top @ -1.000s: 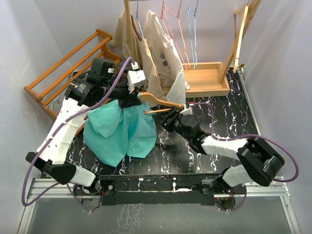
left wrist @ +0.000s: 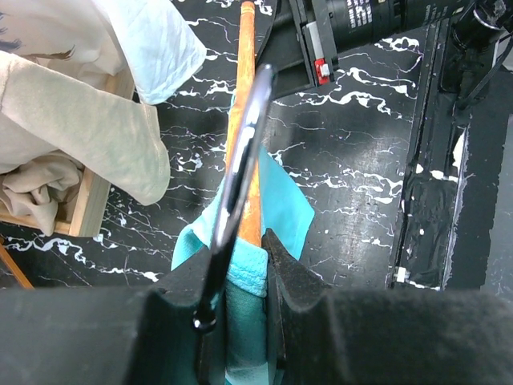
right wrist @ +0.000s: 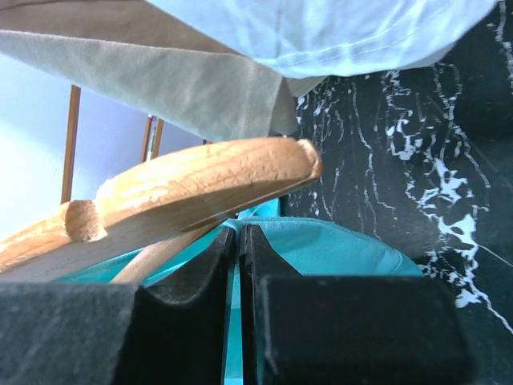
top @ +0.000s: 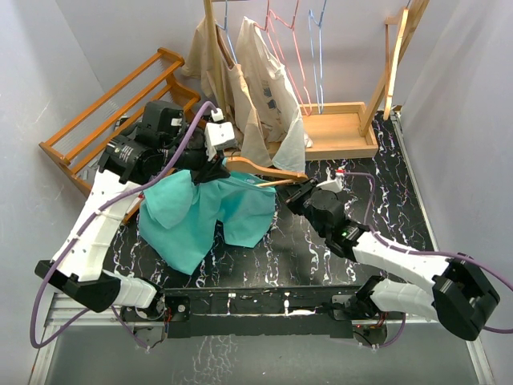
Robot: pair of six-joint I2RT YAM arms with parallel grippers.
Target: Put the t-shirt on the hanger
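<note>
The turquoise t shirt point(top: 200, 224) hangs over the wooden hanger point(top: 261, 167) at the centre. My left gripper point(top: 214, 167) is shut on the shirt and hanger; in the left wrist view the shirt point(left wrist: 244, 273) bunches between its fingers around the hanger bar point(left wrist: 244, 72). At the hanger's right end, my right gripper point(top: 292, 196) is shut on the shirt, whose cloth point(right wrist: 329, 245) stretches out from its fingertips beneath the hanger's end point(right wrist: 256, 168).
Cream and light garments point(top: 272, 104) hang behind on a rack with a wooden box base point(top: 345, 136). A wooden slatted stand point(top: 96, 112) leans at the left. Dark marble floor is clear at the right.
My right gripper has moved rightward, drawing the shirt's edge out along the hanger; the shirt is more spread. My left arm has shifted slightly.
</note>
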